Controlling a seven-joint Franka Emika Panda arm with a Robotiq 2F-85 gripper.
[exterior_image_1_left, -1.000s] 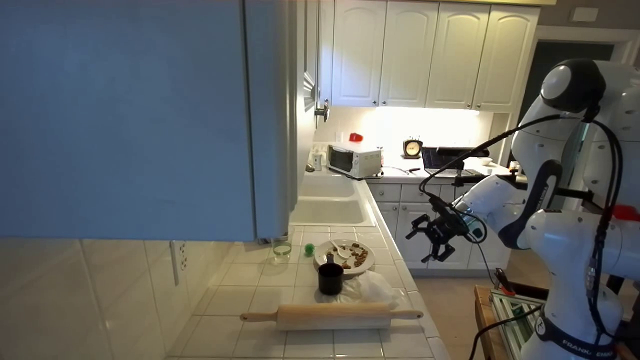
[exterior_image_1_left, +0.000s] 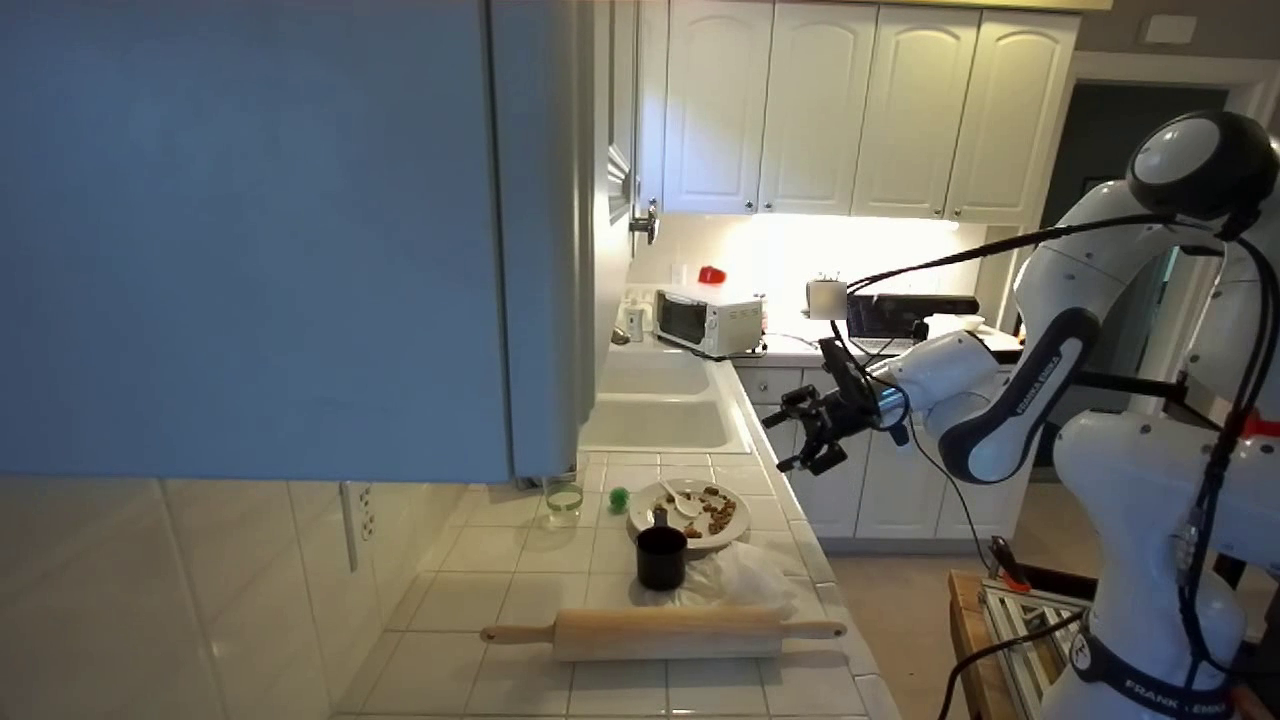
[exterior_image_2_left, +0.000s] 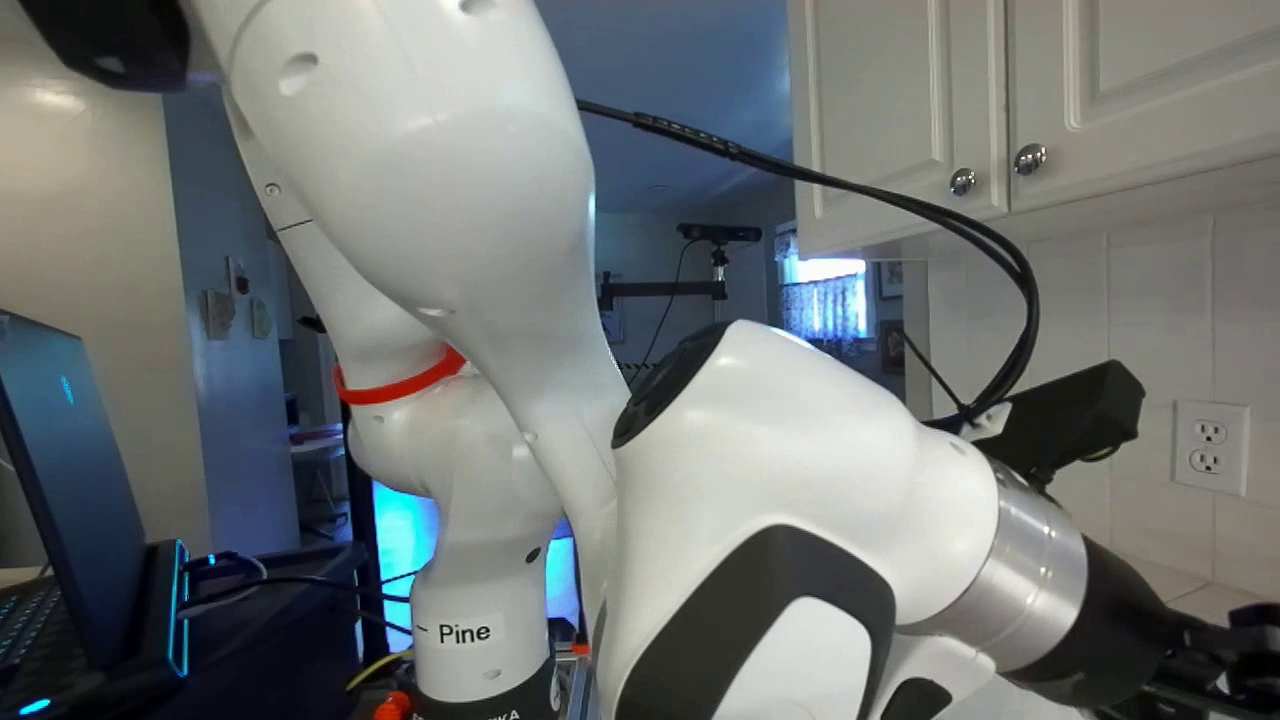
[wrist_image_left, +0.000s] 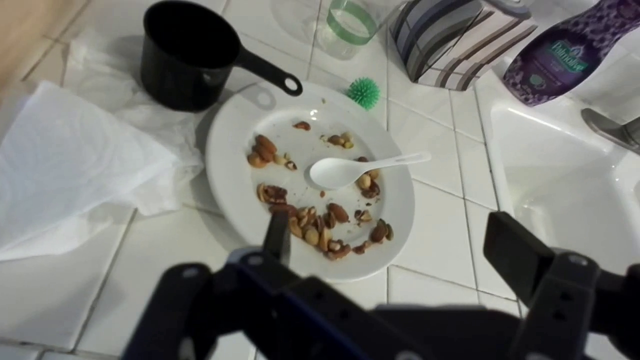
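Observation:
My gripper (exterior_image_1_left: 786, 444) stands open in the air at the counter's edge, near the sink, with nothing between its fingers. In the wrist view, the fingers (wrist_image_left: 517, 255) spread wide in front of a white plate (wrist_image_left: 231, 219). Scattered nuts (wrist_image_left: 318, 231) lie on that plate, along with a white plastic spoon (wrist_image_left: 336, 173) whose handle points toward the sink. A black measuring cup (wrist_image_left: 186, 75) stands beside the plate, its handle reaching over the rim. Crumpled white paper (wrist_image_left: 78, 168) lies next to both. Exterior view 2 mostly shows the arm, with the gripper partly cut off at the corner.
Around the plate are a green spiky ball (wrist_image_left: 363, 93), a glass with a green band (wrist_image_left: 349, 27), a striped holder (wrist_image_left: 462, 42) and a purple soap bottle (wrist_image_left: 558, 57). The sink (wrist_image_left: 552, 162) adjoins. A rolling pin (exterior_image_1_left: 666, 634) lies across the near counter; a cabinet (exterior_image_1_left: 276, 240) overhangs.
The arm has extended left toward the counter, and my gripper has moved left and somewhat up with its fingers still open. The objects on the counter stand where they were.

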